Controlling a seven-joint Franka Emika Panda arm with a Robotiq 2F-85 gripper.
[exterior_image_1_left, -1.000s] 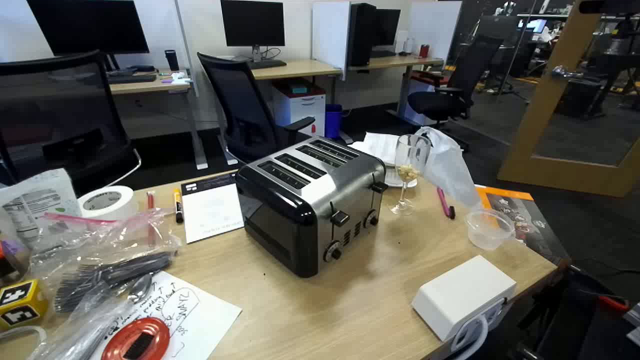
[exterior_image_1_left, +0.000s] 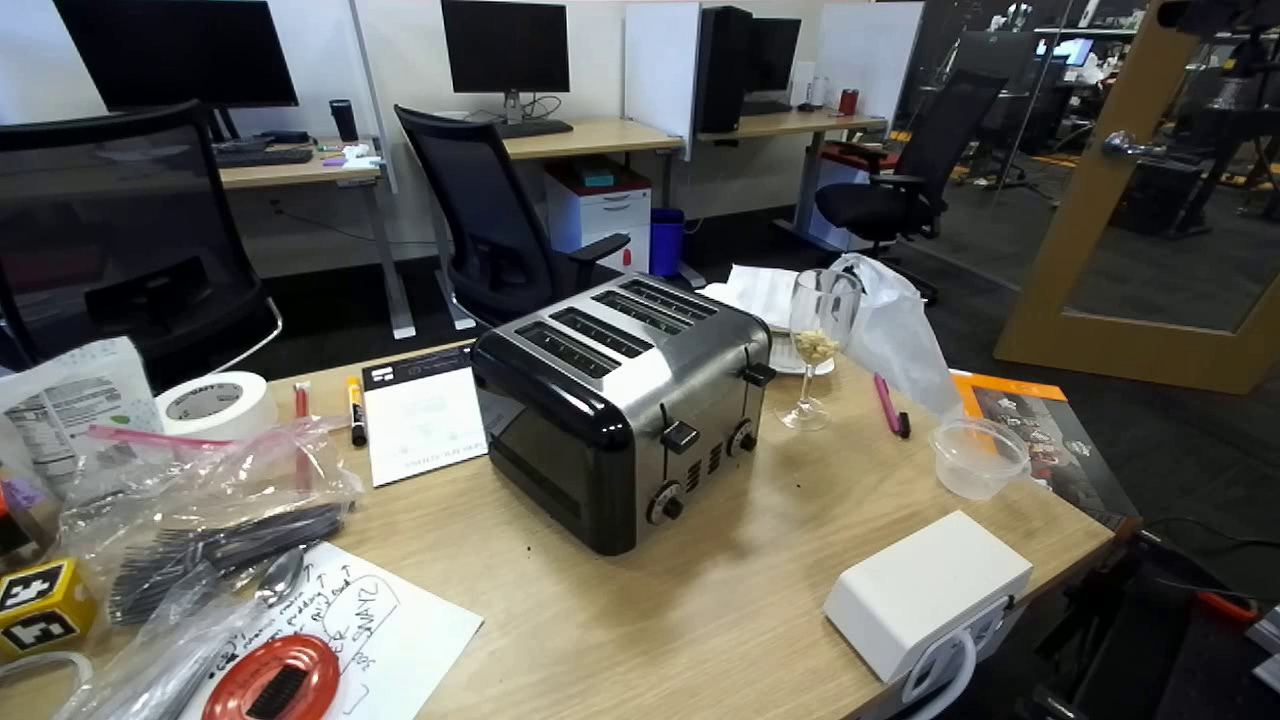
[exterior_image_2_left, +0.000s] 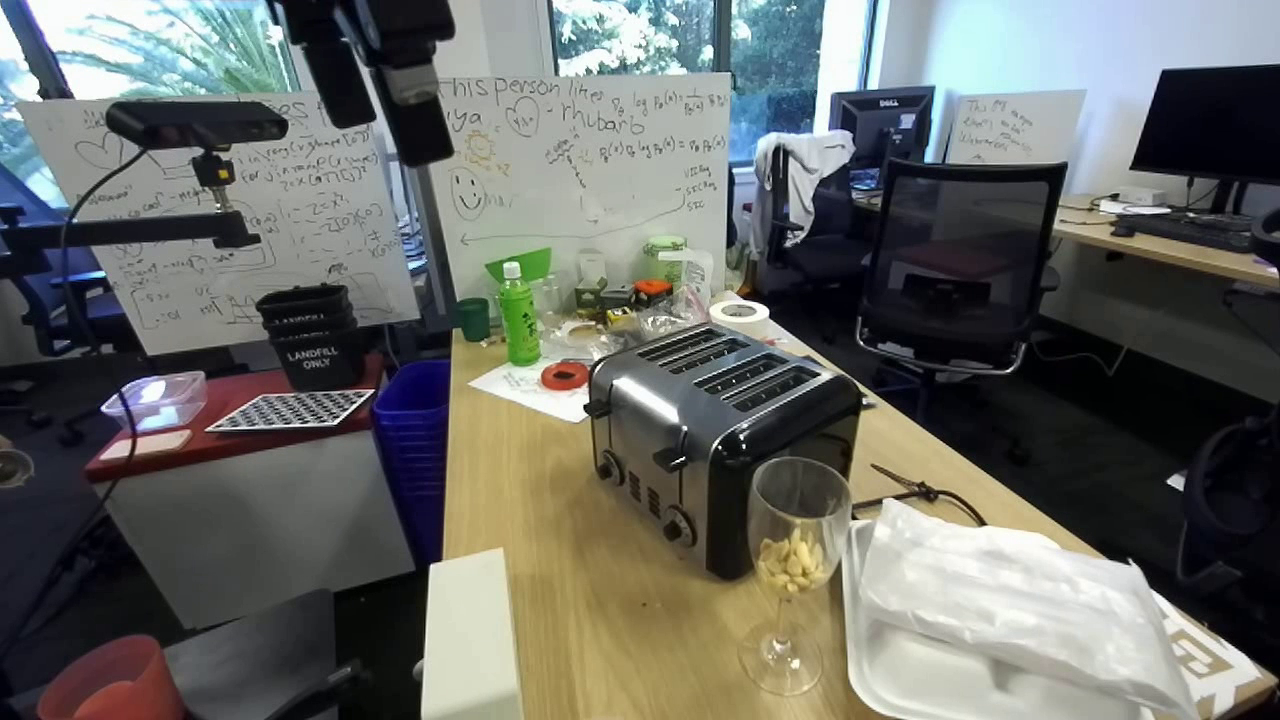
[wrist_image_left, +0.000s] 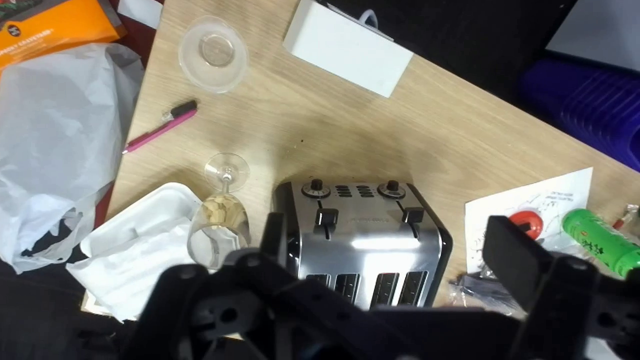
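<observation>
My gripper is open and empty, its two black fingers far apart above the toaster in the wrist view. Exterior view 2 has the gripper (exterior_image_2_left: 386, 130) at the top left, well above table height. A four-slot steel and black toaster (exterior_image_1_left: 624, 360) stands mid-table with its levers up. Close to one end of it, a stemmed glass (exterior_image_2_left: 798, 558) stands upright, partly filled with pale, nut-like pieces. An apparently empty clear plastic bowl (wrist_image_left: 214, 54) rests near the table's end. Part of the toaster is hidden behind the gripper in the wrist view.
A white box (exterior_image_1_left: 930, 594) sits on the table edge. Beside the glass lies a white tray (exterior_image_2_left: 870, 654) under a plastic wrapper. A green bottle (exterior_image_2_left: 519, 314), bags and a red lid (exterior_image_1_left: 274, 682) crowd the other end. Bare wood lies before the toaster.
A dark shape at the top right edge of exterior view 1 reaches slightly lower now. The toaster, glass, bowl and other table items have not moved.
</observation>
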